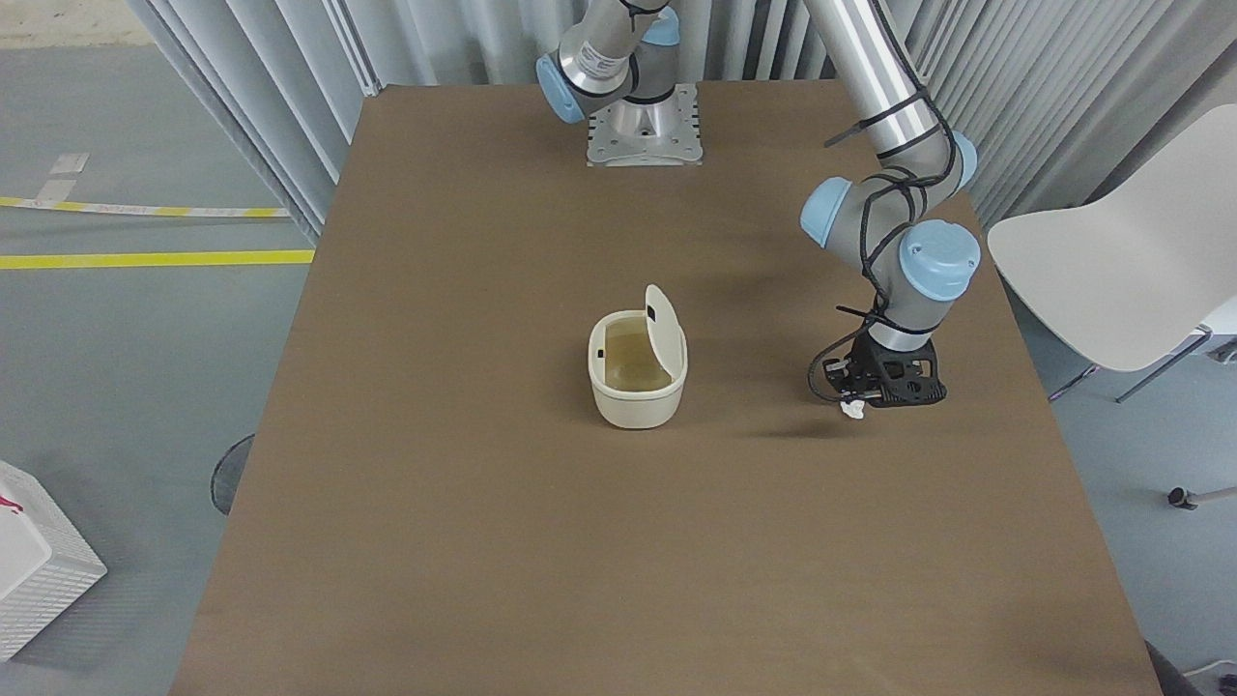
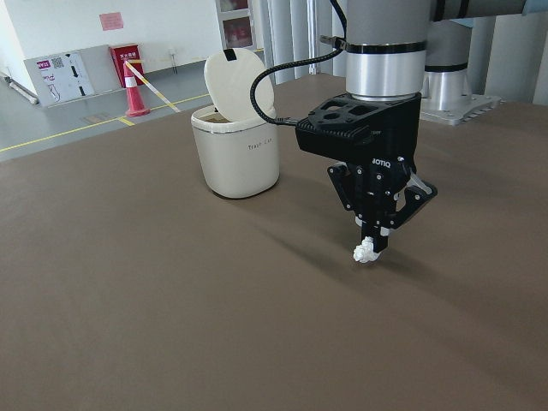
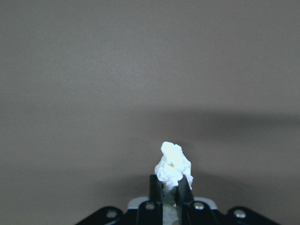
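Observation:
A crumpled white paper (image 3: 171, 164) is pinched in my gripper, which is shut on it low over the table at the right of the front view, where the paper (image 1: 852, 408) peeks out under the black gripper body. In the left view the paper (image 2: 366, 251) shows at the fingertips. A cream trash can (image 1: 635, 389) with its lid (image 2: 240, 81) raised stands to the left of the gripper, apart from it.
The brown tabletop (image 1: 649, 545) is clear around the can and toward the front. The arm's base (image 1: 644, 151) is bolted at the back. A white chair stands beyond the right table edge.

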